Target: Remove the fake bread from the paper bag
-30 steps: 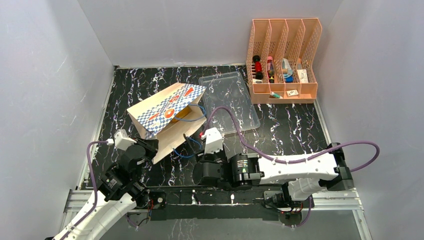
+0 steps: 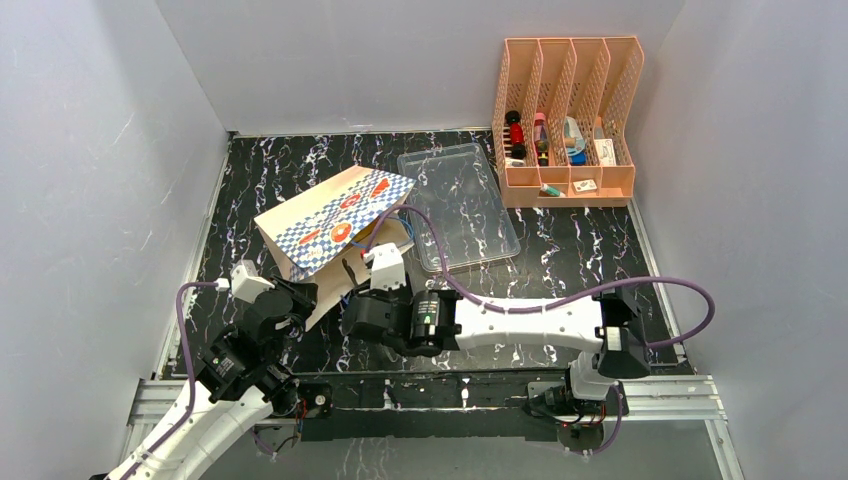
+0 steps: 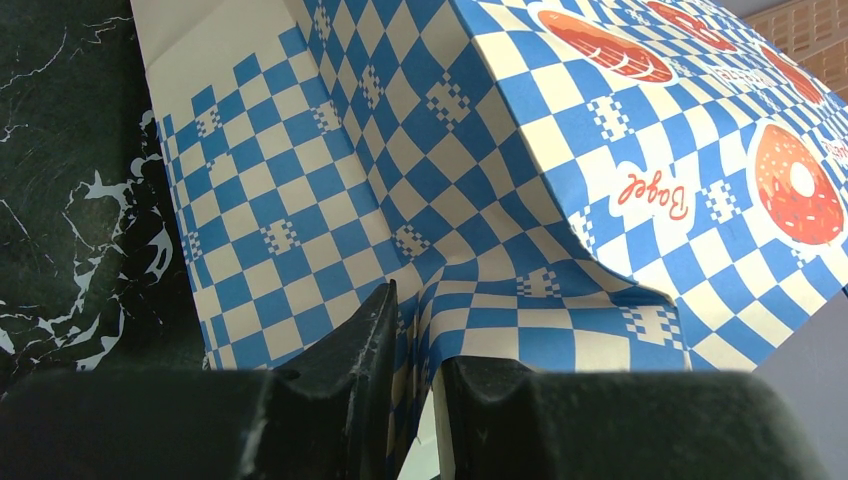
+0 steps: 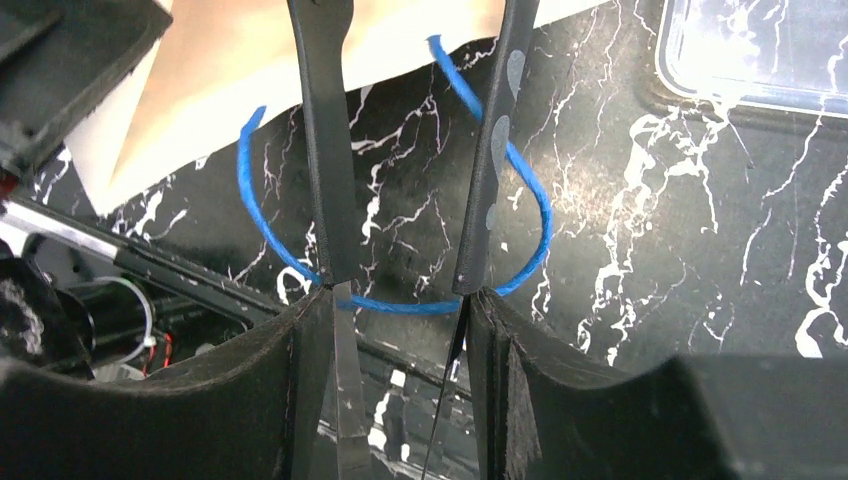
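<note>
The paper bag (image 2: 335, 222), with a blue-and-white checked side, lies with its mouth facing the lower right. Only a sliver of the yellow fake bread (image 2: 362, 235) shows inside in the top view. My left gripper is shut on the bag's checked side, where the paper folds between its fingers. My right gripper is at the bag's mouth, fingers apart around tongs whose tips alone reach over the paper edge. A pair of black-tipped tongs shows between those fingers, over bare paper and table. A blue handle (image 4: 545, 215) loops below them. The right arm hides part of the mouth.
A clear plastic lid or tray (image 2: 460, 205) lies right of the bag. An orange divided rack (image 2: 620, 190) with small items stands at the back right. Purple cables follow both arms, the right one crossing near the bag. The table's right side is otherwise free.
My right gripper has moved left and slightly up toward the bag's mouth, hiding more of it. The bag's upper side has shifted very slightly. The left arm stays put.
</note>
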